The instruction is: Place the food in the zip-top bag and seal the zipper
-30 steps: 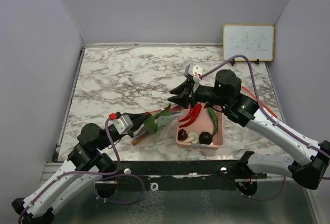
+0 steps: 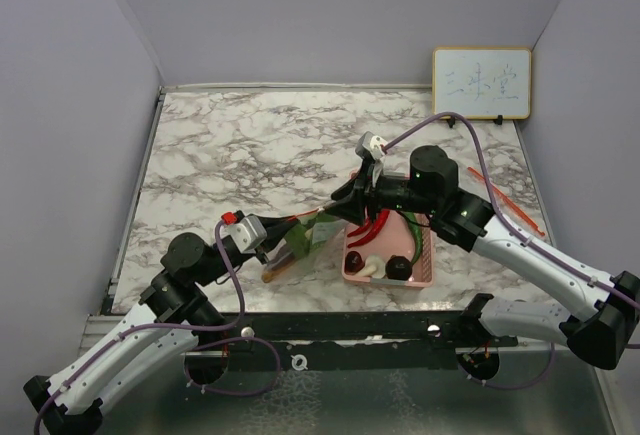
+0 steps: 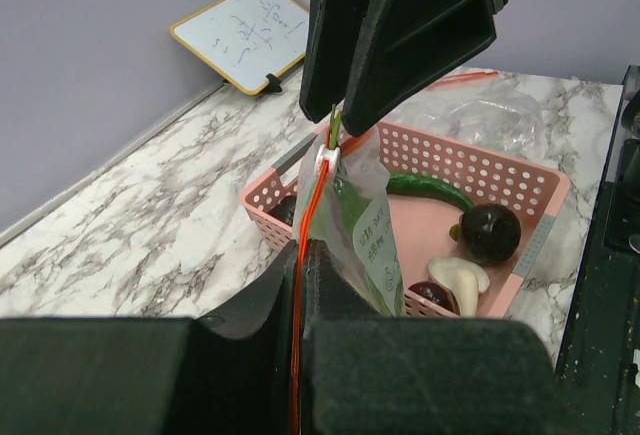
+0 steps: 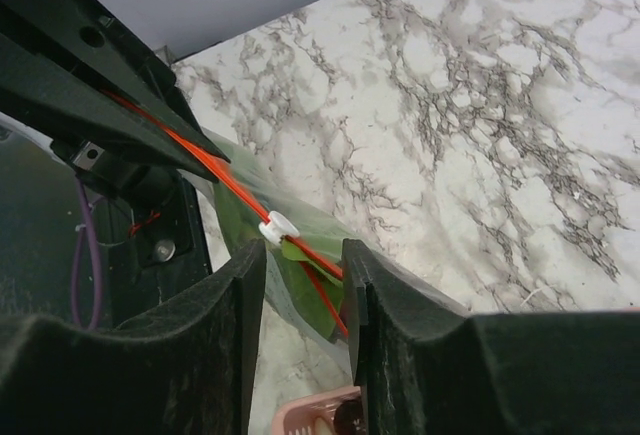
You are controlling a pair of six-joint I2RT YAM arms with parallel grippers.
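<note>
A clear zip top bag (image 3: 365, 245) with orange zipper, white slider (image 4: 280, 227) and green food inside hangs above the table, left of the pink basket. My left gripper (image 2: 290, 219) is shut on the bag's zipper end, the orange strip running between its fingers. My right gripper (image 2: 342, 200) stands open at the other end of the zipper; in the left wrist view its fingers straddle the strip just beyond the slider.
The pink basket (image 3: 540, 185) holds red and green chili peppers, dark vegetables and pale mushrooms. Another clear bag (image 3: 480, 115) lies behind it on the right. A whiteboard (image 2: 481, 83) stands at the back right. The table's left half is clear.
My right gripper has lowered and tilted onto the zipper's right end. The left arm has shifted slightly toward the back and turned a little.
</note>
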